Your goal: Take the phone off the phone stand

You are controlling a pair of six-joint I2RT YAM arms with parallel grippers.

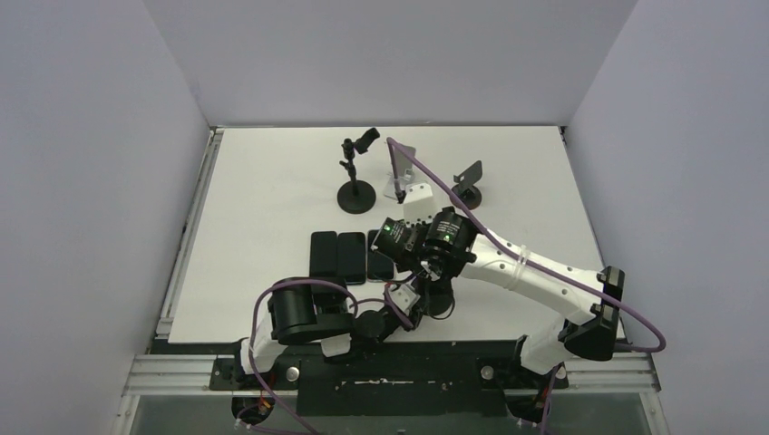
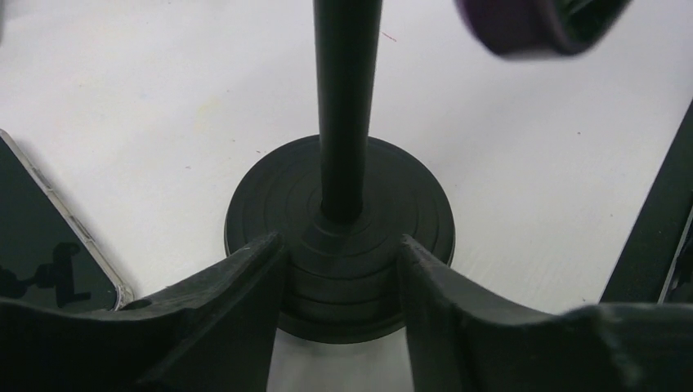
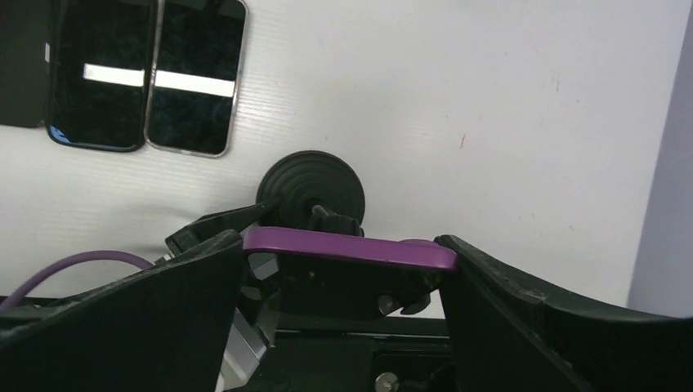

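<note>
The phone stand (image 2: pixel 343 98) has a round base (image 3: pixel 310 175) and a thin pole, near the front of the table; in the top view the right arm mostly covers it. My left gripper is low at the base, fingertips apart, with nothing seen held between them. In the right wrist view my right gripper is over the stand, fingers apart, with a purple-edged dark slab (image 3: pixel 351 251) spanning between them, presumably the phone; whether it is gripped I cannot tell.
Several phones (image 1: pixel 351 258) lie left of the stand. Other stands (image 1: pixel 355 196) and a silver holder stand at the back. The table's left side is clear.
</note>
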